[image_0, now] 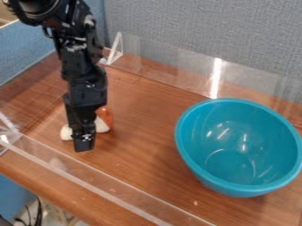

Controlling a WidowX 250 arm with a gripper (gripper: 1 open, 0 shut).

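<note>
My black gripper [84,132] points down at the left of the table, over a small object with a white part [101,126] and an orange-red part [105,115], partly hidden behind my fingers. I cannot see whether the fingers are closed on it. A large teal bowl [237,146] stands on the right of the wooden table [154,177].
Clear low panels line the table's back and front-left edges, with a white bracket [115,48] at the back left. A grey wall [200,35] rises behind. The middle of the table is free. Cables lie below at bottom left.
</note>
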